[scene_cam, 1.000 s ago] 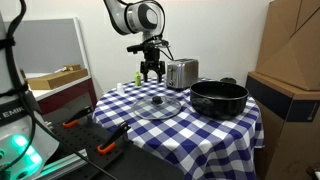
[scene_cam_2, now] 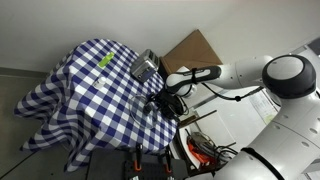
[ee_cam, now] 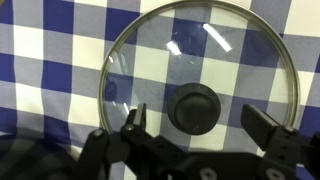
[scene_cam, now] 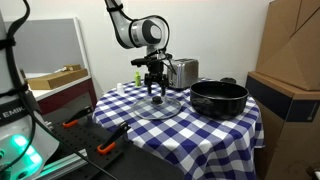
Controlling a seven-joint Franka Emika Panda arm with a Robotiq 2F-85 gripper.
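Note:
A round glass lid (scene_cam: 141, 108) with a black knob (scene_cam: 156, 100) lies flat on the checkered cloth. In the wrist view the knob (ee_cam: 194, 109) sits just ahead of my gripper, whose fingers (ee_cam: 262, 124) stand apart on either side of it. My gripper (scene_cam: 157, 87) hangs above the lid in exterior view 1, open, and seems clear of the knob. Right of the lid stands a black pot (scene_cam: 219, 101), uncovered; its dark edge (ee_cam: 32, 160) shows at the lower left of the wrist view.
A silver toaster (scene_cam: 184, 71) stands behind the lid. Farther back are a green bottle (scene_cam: 138, 79) and a small white item (scene_cam: 120, 87). Bare cloth (scene_cam: 190, 147) lies in front of the pot.
My arm has come down and slightly to the right, towards the lid's knob. The open gripper is now over the lid's knob; lid and pot have stayed put.

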